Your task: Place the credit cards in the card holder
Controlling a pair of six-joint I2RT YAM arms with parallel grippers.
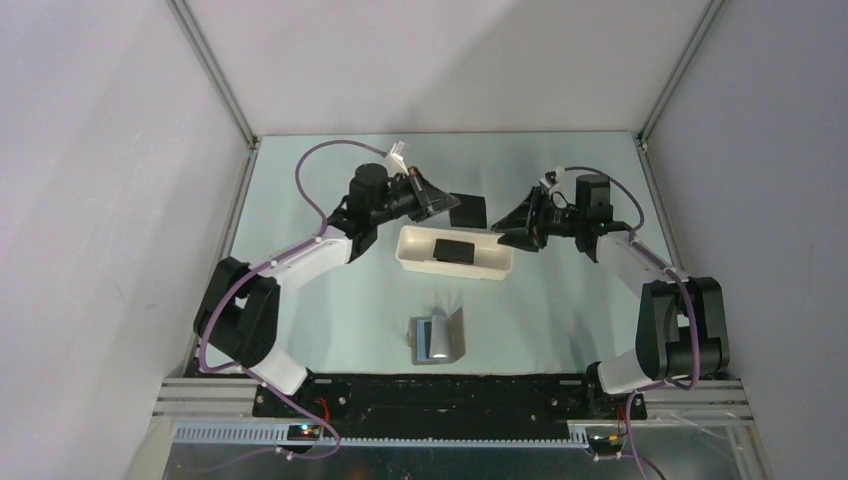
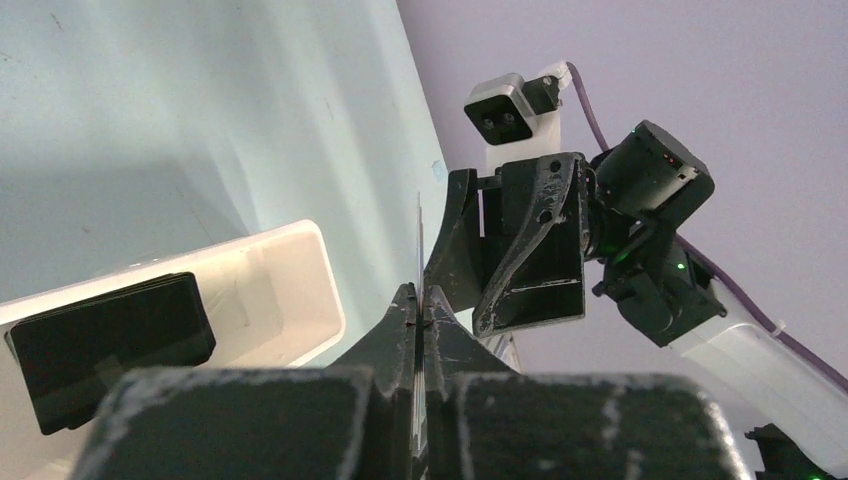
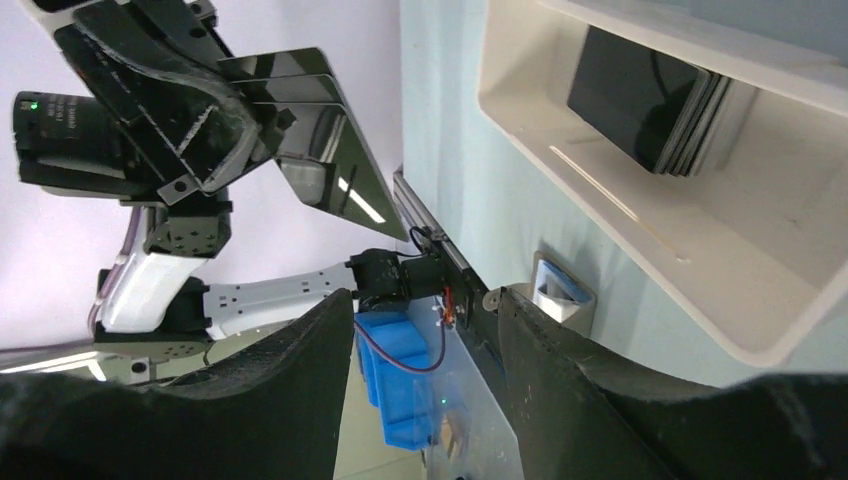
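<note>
Dark, glossy cards hang together past the far rim of the white bin, gripped along one edge. My left gripper [image 1: 455, 204] is shut on them; the cards appear edge-on between the fingertips in the left wrist view. From the right wrist, the cards' reflective faces show. At the bin's right end, my right gripper [image 1: 499, 235] stands part open with a gap between its fingers, apart from the cards. More dark cards [image 1: 454, 251] stand stacked inside the bin. Near the front, the card holder [image 1: 454, 335] lies spread open.
The white bin [image 1: 416, 260] fills the table's middle, its walls close under both grippers. Blue bins [image 3: 395, 375] show beyond the table edge. Bare table lies left, right and behind the bin.
</note>
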